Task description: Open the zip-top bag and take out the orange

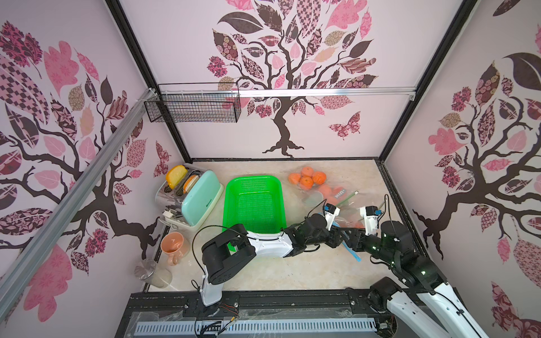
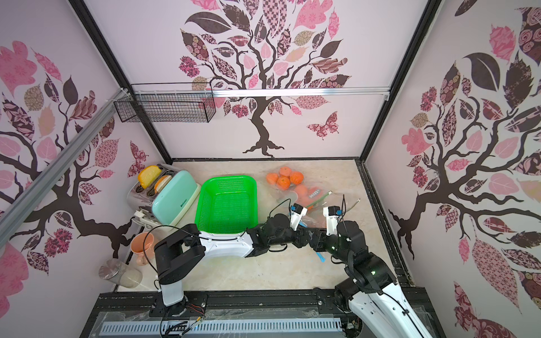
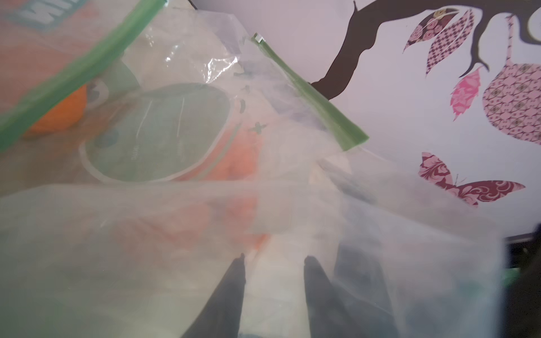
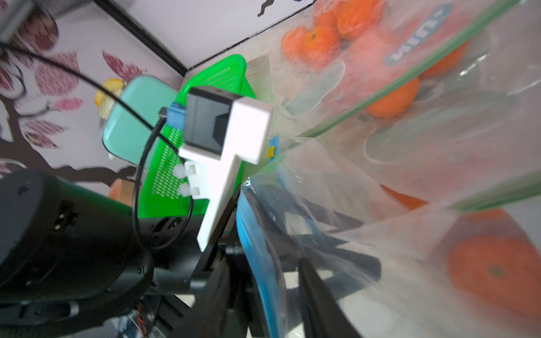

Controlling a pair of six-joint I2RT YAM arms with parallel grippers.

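Note:
A clear zip top bag with oranges (image 4: 490,270) inside lies at the right of the table, its blue strip (image 4: 253,242) along the near side. Green strips (image 3: 73,67) cross the plastic. My left gripper (image 1: 337,236) and right gripper (image 1: 352,236) meet at this near edge, facing each other. In the left wrist view, the left fingers (image 3: 217,298) show as dark shapes behind translucent plastic, apart. In the right wrist view, the blurred right fingers stand apart on either side of the blue strip.
More bagged oranges (image 1: 306,180) lie behind. A green basket (image 1: 253,200) sits center-left, with a toaster-like mint appliance (image 1: 197,200), a pink mug (image 1: 172,245) and a clear container (image 1: 152,273) farther left. The front middle of the table is clear.

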